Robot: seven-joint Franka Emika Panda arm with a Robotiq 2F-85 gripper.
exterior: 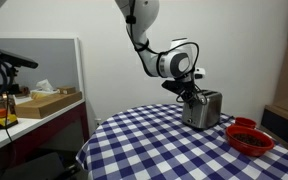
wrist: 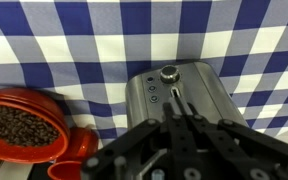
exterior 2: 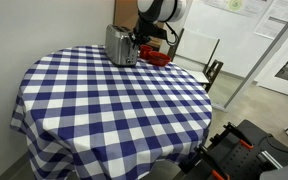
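Observation:
A silver toaster (exterior: 210, 112) stands on the blue-and-white checked tablecloth, and in the other exterior view the same toaster (exterior 2: 122, 48) is at the table's far edge. Seen from above in the wrist view, it has a round dark knob (wrist: 169, 74) on its near end face, with small buttons beside it. My gripper is shut and points down close to this face, just beside the knob. Nothing shows between its fingers. Whether the fingertips touch the toaster or its lever, I cannot tell.
A red bowl (exterior: 248, 145) of dark beans sits beside the toaster, with a smaller red cup (wrist: 82, 146) next to it. Much of the checked tablecloth (exterior 2: 114, 105) is clear. A side table (exterior: 44, 112) with boxes stands at the left.

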